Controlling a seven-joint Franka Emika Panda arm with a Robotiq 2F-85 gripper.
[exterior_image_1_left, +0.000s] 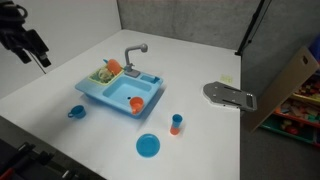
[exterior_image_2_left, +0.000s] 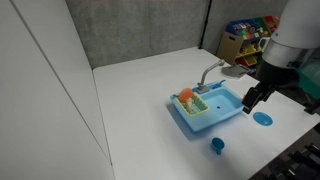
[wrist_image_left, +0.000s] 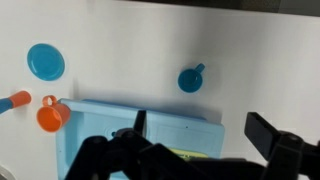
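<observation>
My gripper hangs in the air above the white table, its two dark fingers spread wide with nothing visible between them. In exterior view 1 the gripper (exterior_image_1_left: 36, 58) is at the upper left, well above the blue cup (exterior_image_1_left: 77, 112), which rests on the table. The wrist view shows that cup (wrist_image_left: 190, 80) ahead of the fingers, apart from them. A toy sink (exterior_image_1_left: 123, 92) stands mid-table, with an orange mug (exterior_image_1_left: 137, 104) at its right end. A blue plate (exterior_image_1_left: 148, 145) lies in front, near a blue-and-orange cup (exterior_image_1_left: 176, 124).
The toy sink has a grey faucet (exterior_image_1_left: 135, 56) and a dish rack (exterior_image_2_left: 188, 101) holding an orange item. A grey metal tray (exterior_image_1_left: 228, 96) lies farther right. Shelves with colourful bins (exterior_image_1_left: 302, 108) stand beyond the table. Much of the tabletop is bare.
</observation>
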